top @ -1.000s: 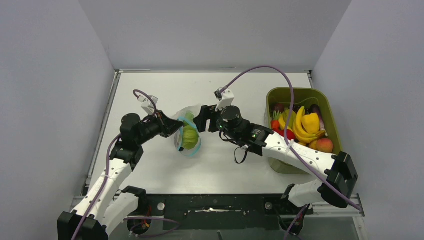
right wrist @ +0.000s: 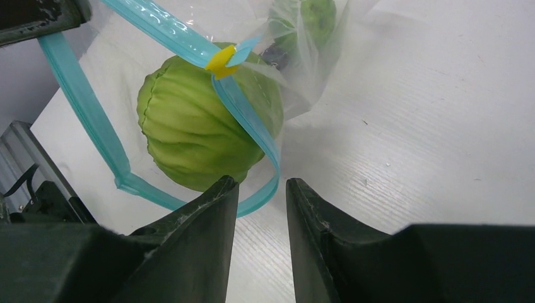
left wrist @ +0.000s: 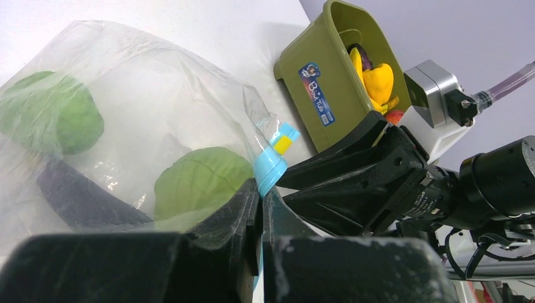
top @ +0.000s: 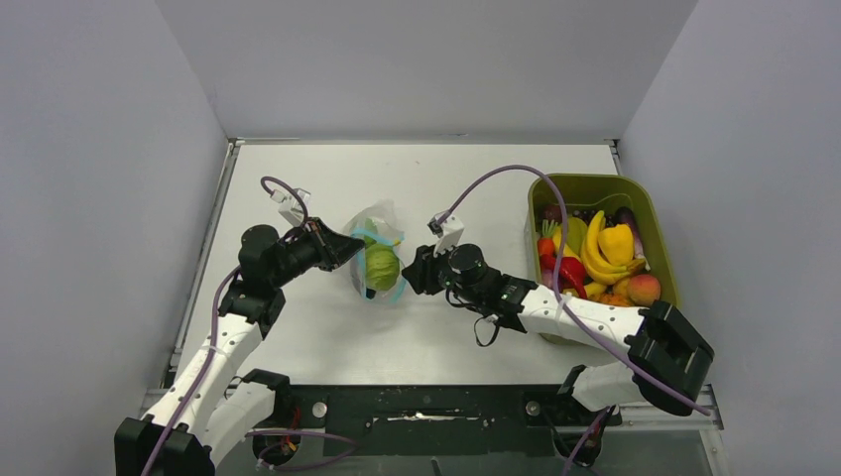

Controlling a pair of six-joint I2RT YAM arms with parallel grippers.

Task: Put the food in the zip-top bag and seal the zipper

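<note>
The clear zip top bag [left wrist: 165,82] lies mid-table with its blue-rimmed mouth wide open. A big green cabbage [right wrist: 189,126] sits just inside that mouth. Deeper in are a smaller green item [left wrist: 53,117] and a dark one [left wrist: 88,196]. My left gripper is shut on the bag's blue zipper edge at one side of the mouth. Across from it, my right gripper stands part open. The blue zipper rim [right wrist: 260,197] shows between and beyond its fingertips; whether they touch it is unclear. A yellow slider [right wrist: 221,63] is on the rim.
An olive bin [top: 650,208] of fruit and vegetables stands at the right, partly behind the right arm. Bare white table [top: 298,347] lies in front of the bag and behind it.
My right gripper has moved down and rightward in the top view, and its fingers look closer together. The bag's mouth shifted slightly rightward. The left arm stayed in place.
</note>
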